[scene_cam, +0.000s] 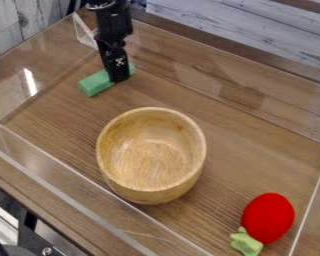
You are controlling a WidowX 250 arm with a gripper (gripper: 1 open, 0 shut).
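Observation:
My black gripper (pixel 115 64) is at the upper left, low over the right half of a green block (pixel 97 85) and open; whether it touches the block is hard to tell. The block lies slanted on the wooden table (pixel 243 120). A large tan bowl (pixel 151 151) sits below it in the middle.
A red object (pixel 267 217) with a light green end lies at the lower right. The right and upper middle of the table are clear. A raised rim runs along the table's edges.

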